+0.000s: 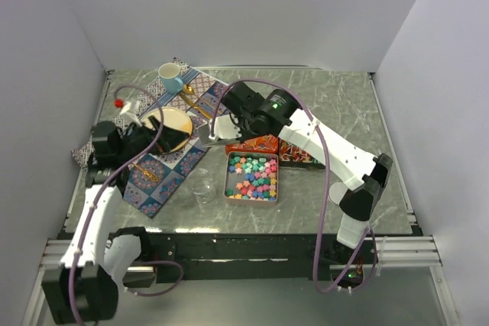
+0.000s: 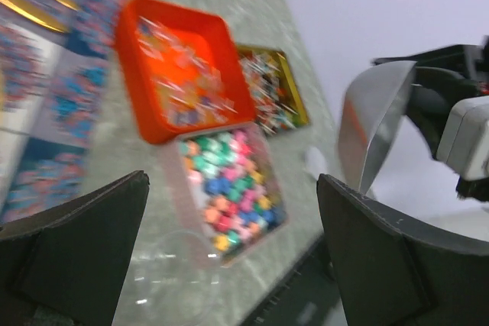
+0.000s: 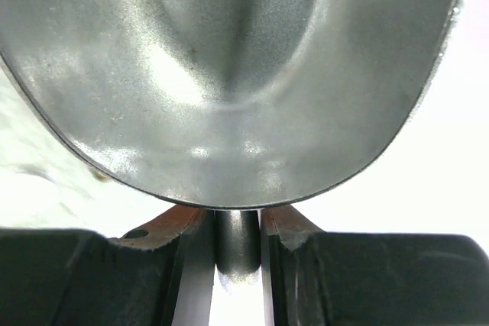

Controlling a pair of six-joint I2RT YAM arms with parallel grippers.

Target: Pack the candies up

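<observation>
A metal scoop (image 3: 229,135) fills the upper part of the right wrist view, its handle pinched between the fingers of my right gripper. The left wrist view shows the same scoop (image 2: 376,116) raised and tilted at the right; whether candy lies in it, I cannot tell. Below sit the tray of colourful star candies (image 2: 237,188), an orange-red bin of wrapped candies (image 2: 191,59) and a gold tin of wrapped candies (image 2: 279,85). A clear glass jar (image 1: 202,185) stands left of the star tray. Over the plate, my left gripper is open and empty.
A cream plate (image 1: 172,121), gold cutlery (image 1: 200,104) and a blue mug (image 1: 170,76) are on the patterned cloth (image 1: 164,188). Bare marble (image 1: 359,104) lies at the right. The right arm hides part of the orange-red bin and gold tin.
</observation>
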